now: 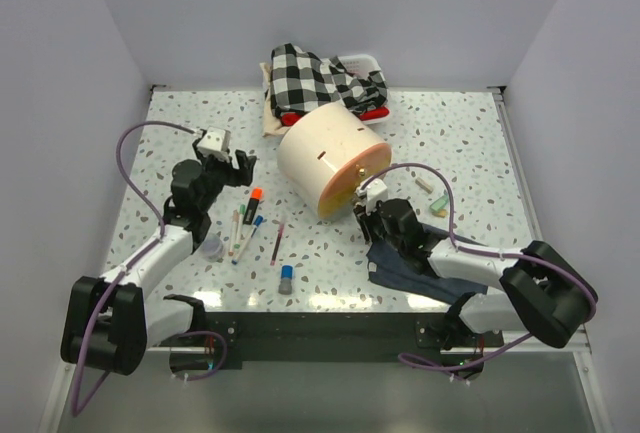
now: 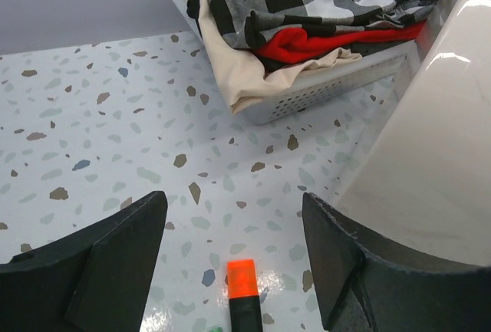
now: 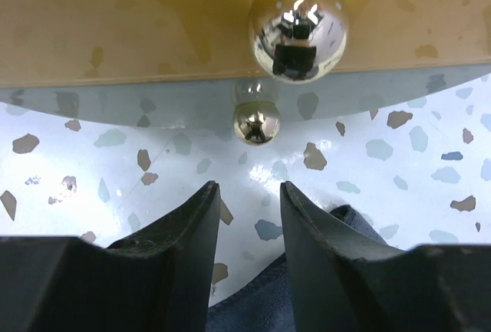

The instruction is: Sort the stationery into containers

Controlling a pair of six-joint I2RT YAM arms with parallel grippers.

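A large white cylinder (image 1: 322, 153) with a tan end lies mid-table; my right gripper (image 1: 365, 220) is at that end, just short of a shiny round knob (image 3: 298, 37), with its fingers close together; nothing clear shows between them. My left gripper stands open above the orange-capped marker (image 1: 252, 203). Several pens (image 1: 278, 241), a blue-capped bottle (image 1: 286, 279) and a small clear round item (image 1: 211, 246) lie at the left and middle.
A white basket (image 2: 299, 98) with checked, red and cream cloth stands at the back. Dark cloth (image 1: 400, 278) lies at front right, with small items (image 1: 424, 184) behind it. The back left is clear.
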